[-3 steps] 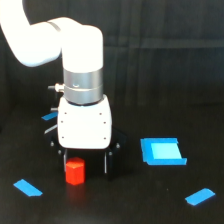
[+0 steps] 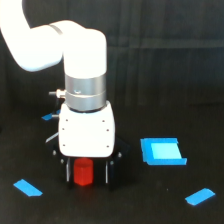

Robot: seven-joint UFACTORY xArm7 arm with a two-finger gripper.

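A red block (image 2: 83, 172) sits on the dark table under the white arm. My gripper (image 2: 88, 178) is lowered around it, its dark fingers hard to make out against the black background. The block appears to lie between the fingers, close to the one on the left of the view. A dark gap shows between the block and the finger on the right, so the gripper looks open. Whether the left finger touches the block cannot be told.
A pale square outlined in blue tape (image 2: 165, 151) lies to the right. Blue tape strips mark the table at front left (image 2: 27, 187) and front right (image 2: 200, 197). Bare dark table lies between the gripper and the square.
My gripper has come down and slightly to the right. The red block now appears a little farther right in the view.
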